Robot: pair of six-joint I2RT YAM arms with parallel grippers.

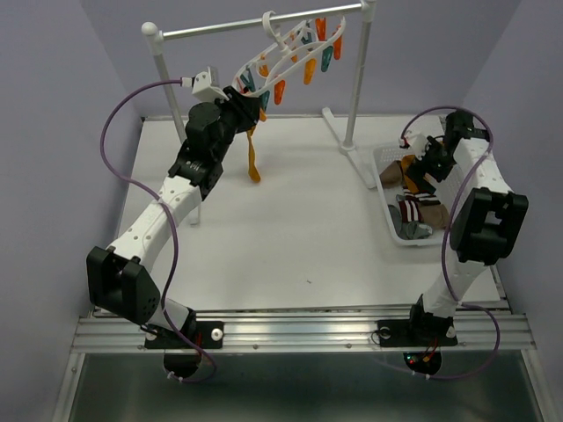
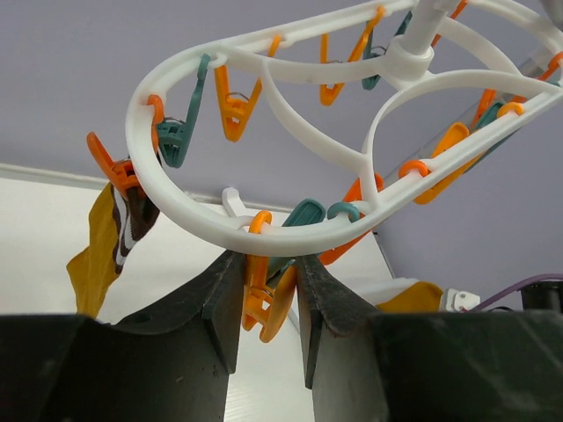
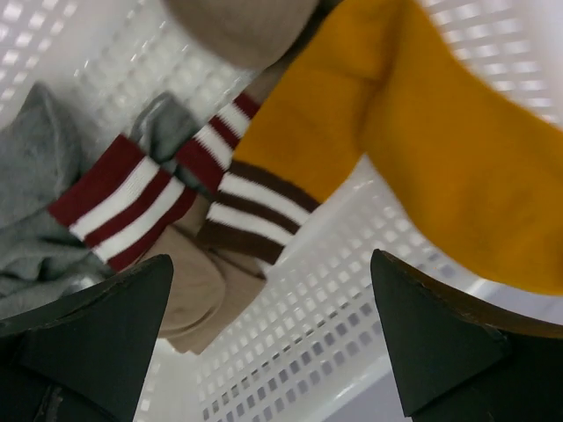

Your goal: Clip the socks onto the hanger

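Observation:
My left gripper is shut on an orange clip (image 2: pixel 259 277) at the lower rail of the white hanger (image 2: pixel 185 198). A mustard sock (image 2: pixel 88 272) with brown and white stripes hangs from a red-orange clip at the hanger's left. My right gripper is open, low over the white basket (image 1: pixel 382 202), with a mustard striped sock (image 3: pixel 325 114) below it, alongside grey (image 3: pixel 40 149) and brown (image 3: pixel 202 299) socks.
The hanger hangs from a white stand (image 1: pixel 359 88) at the back left, carrying several coloured clips. The middle of the white table (image 1: pixel 299 229) is clear between the arms.

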